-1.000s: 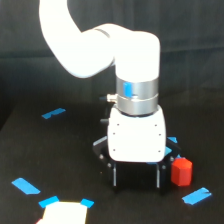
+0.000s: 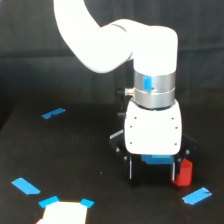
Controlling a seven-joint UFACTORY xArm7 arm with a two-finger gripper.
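Observation:
A small red block [image 2: 185, 172] lies on the dark table at the right, its left part hidden behind the gripper's right finger. My gripper [image 2: 152, 178] points down just left of the block. Its dark fingers stand wide apart, and no object shows between them apart from blue tape on the table behind. Whether the right finger touches the block, I cannot tell.
Strips of blue tape mark the table, including one at the left [image 2: 26, 186] and one at the right front [image 2: 197, 196]. A pale object [image 2: 66, 213] is cut off by the bottom edge. The left middle of the table is clear.
My gripper has moved to the right and slightly up in the view, toward the red block. Its right finger now overlaps the block's left side. The fingers are still apart.

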